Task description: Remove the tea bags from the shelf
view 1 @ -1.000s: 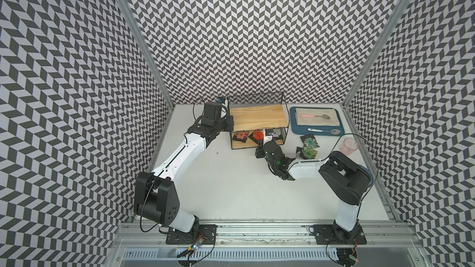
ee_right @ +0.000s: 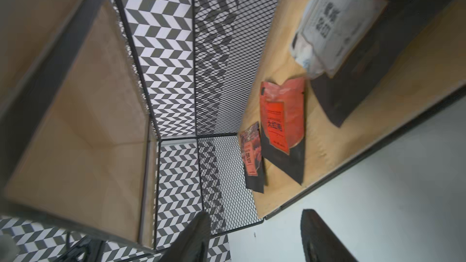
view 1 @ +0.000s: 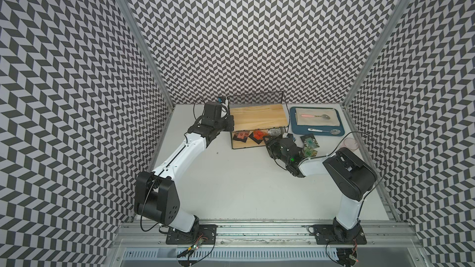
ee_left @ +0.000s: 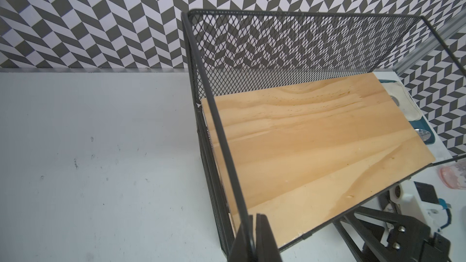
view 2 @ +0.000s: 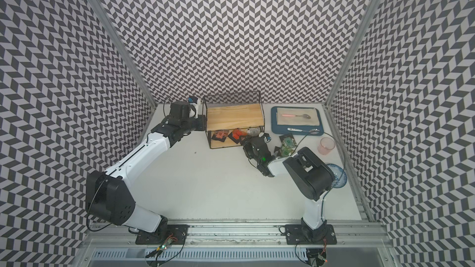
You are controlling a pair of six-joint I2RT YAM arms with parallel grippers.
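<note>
Wire-framed shelf (view 1: 257, 117) has a wooden top board and a lower board with tea bags. My left gripper is shut on its dark frame bar at the left side. My right gripper stands in front of the lower level, fingers apart, nothing between them. In the right wrist view a red-orange tea bag (ee_right: 284, 114) lies mid-shelf, a smaller orange one (ee_right: 251, 152) lies farther along, and a white packet (ee_right: 337, 21) with dark backing lies nearer. Green tea bags (view 1: 309, 143) lie on the table right of the shelf.
A blue tray (view 1: 296, 127) with a cloth and spoon stands at the back right. A pink cup (view 2: 326, 145) and a blue plate (view 2: 339, 175) sit at the right edge. The front middle of the table is clear.
My right gripper went right and now stands before the shelf's right front. The left arm has stayed still.
</note>
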